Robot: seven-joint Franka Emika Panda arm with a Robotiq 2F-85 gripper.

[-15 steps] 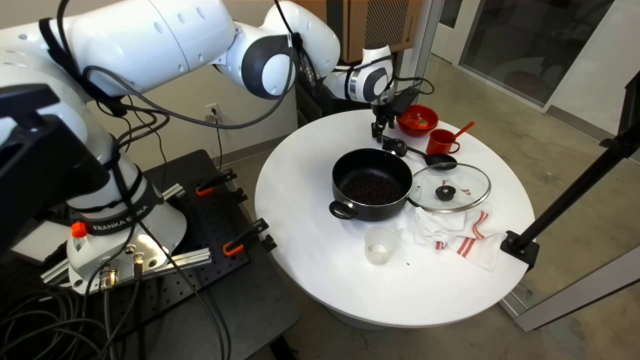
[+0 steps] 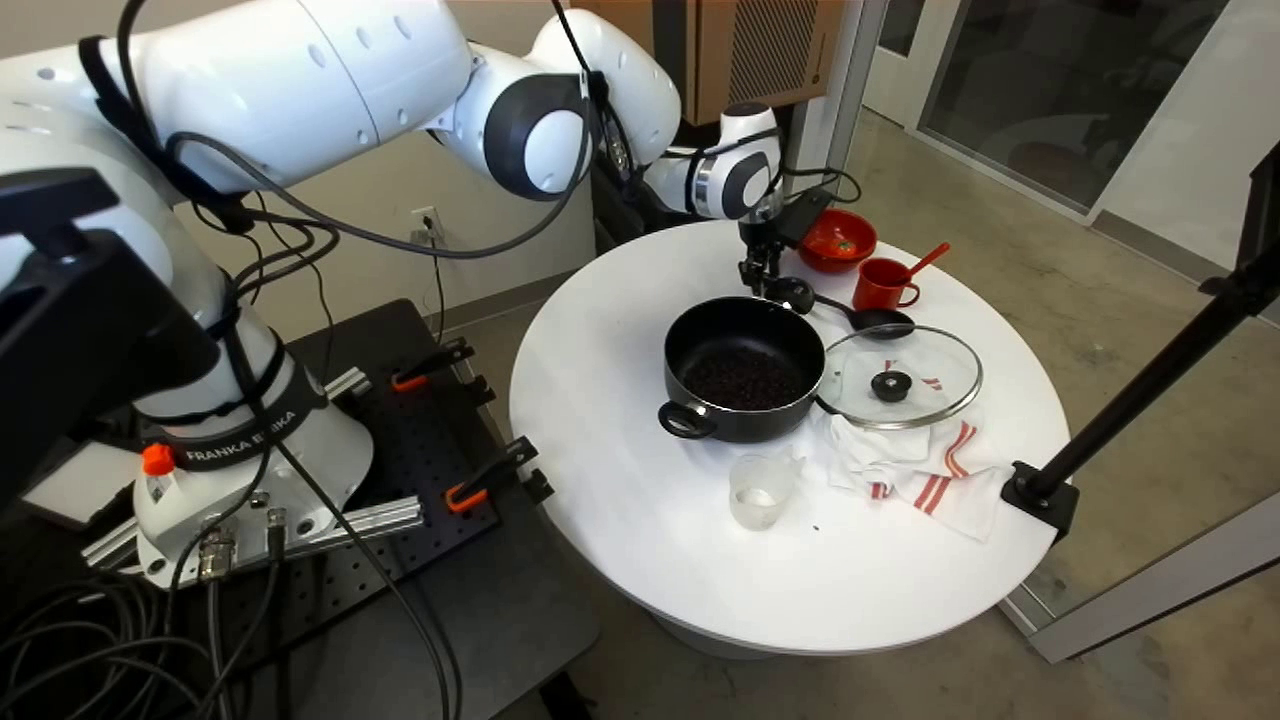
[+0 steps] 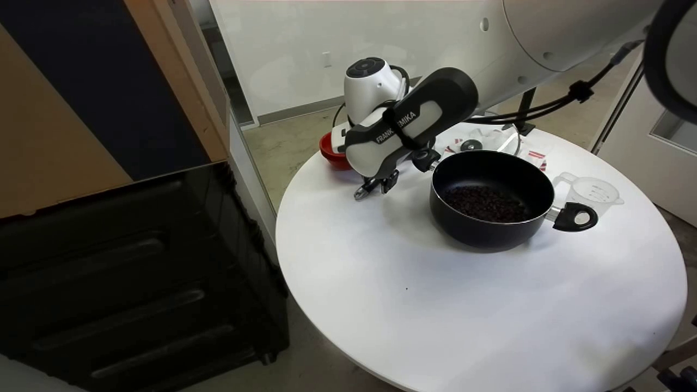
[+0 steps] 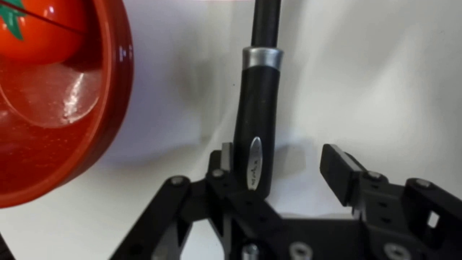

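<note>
In the wrist view, the black handle (image 4: 258,104) of a utensil, with a silver collar, lies on the white table. My gripper is part open at the handle's end, which sits between the fingers. The left finger is against or very close to the handle, while a clear gap separates it from the right finger (image 4: 342,177). Exterior view 1 has the gripper (image 2: 759,274) low over the table, behind the pot, with a black spoon (image 2: 884,322) to the right. Whether this spoon belongs to that handle I cannot tell.
A red bowl (image 4: 119,82) holding a tomato is close on the gripper's left. The black pot (image 2: 720,420) contains dark beans. Around it are a red mug (image 2: 879,286), glass lid (image 2: 930,360), striped towel (image 2: 960,480) and clear measuring cup (image 2: 758,492). The table's front left is bare.
The arm's end and gripper have come down slightly toward the table. Objects on the table look unmoved.
</note>
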